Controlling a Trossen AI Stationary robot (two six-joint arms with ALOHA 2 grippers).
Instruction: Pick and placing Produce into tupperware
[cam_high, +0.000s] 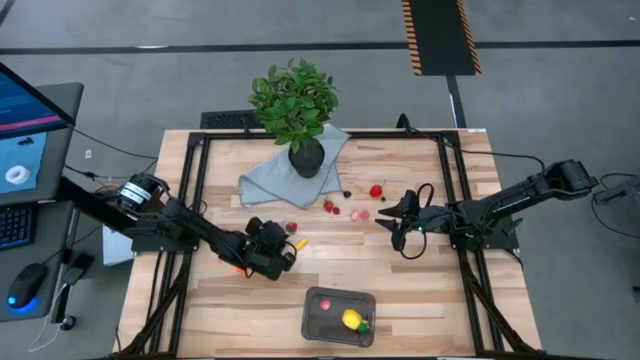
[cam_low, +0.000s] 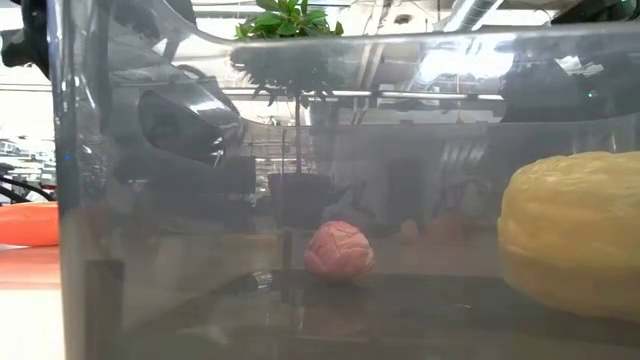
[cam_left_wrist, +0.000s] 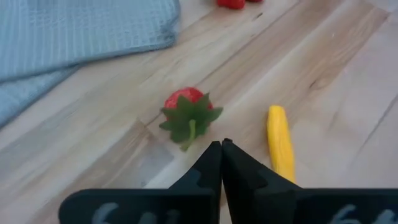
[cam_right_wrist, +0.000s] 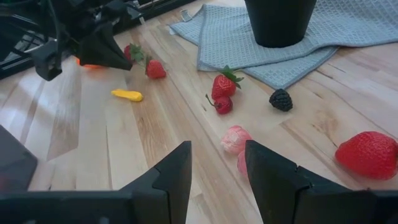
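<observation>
My left gripper is shut, its dark fingertips together with nothing between them. Just past the tips in the left wrist view lies a strawberry (cam_left_wrist: 180, 98), leaves toward me, and a yellow piece (cam_left_wrist: 281, 140) sits to their right. The dark tupperware (cam_high: 312, 300) stands at the front of the table, holding a pink ball (cam_low: 339, 251) and a yellow item (cam_low: 570, 235); something green shows beside them from above. Over on the right, my right gripper has its fingers apart, with two pink pieces (cam_right_wrist: 236, 139) on the wood beyond them.
More fruit lies mid-table: a strawberry (cam_right_wrist: 222, 87), a cherry (cam_right_wrist: 223, 104), a blackberry (cam_right_wrist: 281, 99) and a large red piece (cam_right_wrist: 368, 154). Behind them a potted plant (cam_high: 307, 157) stands on a blue cloth (cam_high: 262, 188). Bare wood surrounds the tupperware.
</observation>
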